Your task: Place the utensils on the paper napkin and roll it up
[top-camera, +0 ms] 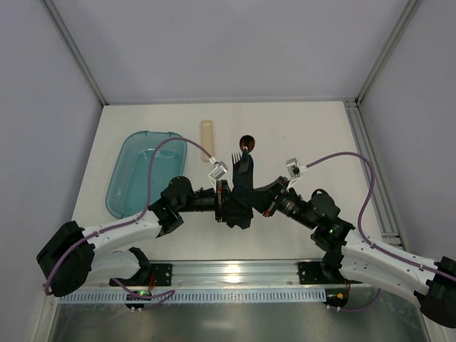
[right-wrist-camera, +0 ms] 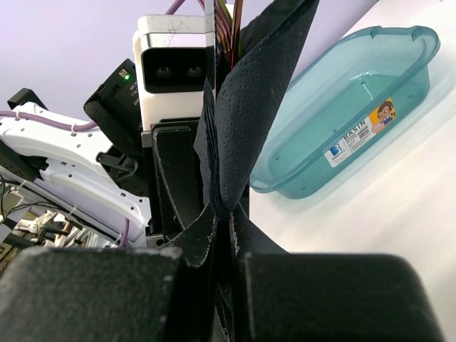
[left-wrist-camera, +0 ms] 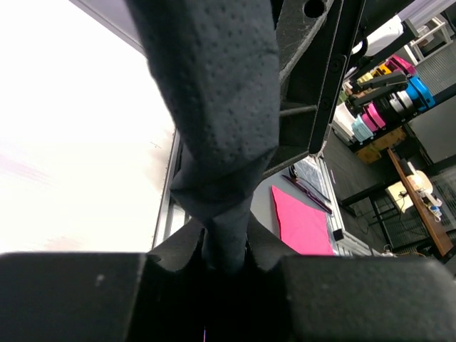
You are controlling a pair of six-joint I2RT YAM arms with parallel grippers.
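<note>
The dark grey napkin (top-camera: 243,174) is a narrow upright bundle mid-table, with a fork's tines (top-camera: 236,157) and a copper spoon bowl (top-camera: 247,142) sticking out of its far end. My right gripper is shut on the napkin from the right, pinching its folded layers. From the left, my left gripper has the napkin between its fingertips, close on both sides; whether they grip it firmly cannot be told. Iridescent utensil handles (right-wrist-camera: 235,32) show inside the folds in the right wrist view. The grippers hide the bundle's middle in the top view.
A teal basin (top-camera: 146,171) stands on the left of the white table, partly behind my left arm. A pale wooden piece (top-camera: 206,135) lies left of the spoon. Both grippers are very close together; the table's right side (top-camera: 313,142) is clear.
</note>
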